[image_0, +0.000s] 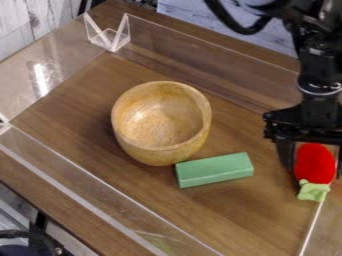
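My black gripper (307, 150) is at the right edge, lowered around a red strawberry-like toy (315, 164) with a pale green top. The fingers appear apart on either side of it, partly hidden. A wooden bowl (162, 115) sits left of centre, and a green block (214, 169) lies just below and right of the bowl.
Clear plastic walls border the wooden tabletop (107, 200) at left, back and front. The middle between bowl and arm is clear, as is the wood left of the bowl.
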